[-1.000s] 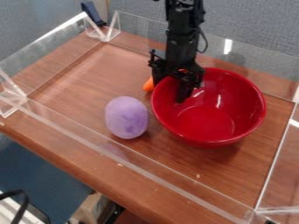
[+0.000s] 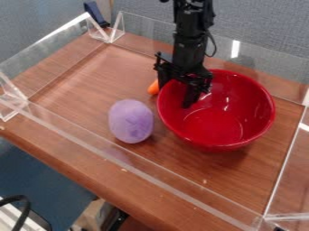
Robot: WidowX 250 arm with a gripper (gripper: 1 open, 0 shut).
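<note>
My black gripper hangs down from the top centre, its lower end over the left rear rim of a red bowl; whether it is open or shut cannot be made out. Behind the bowl's left side, partly hidden, lies a small orange object. A purple oval object sits to the left of the bowl, on the wooden surface.
Clear low walls edge the wooden table on several sides. Its left part is bare, as is a strip in front of the bowl. Grey padded walls stand behind.
</note>
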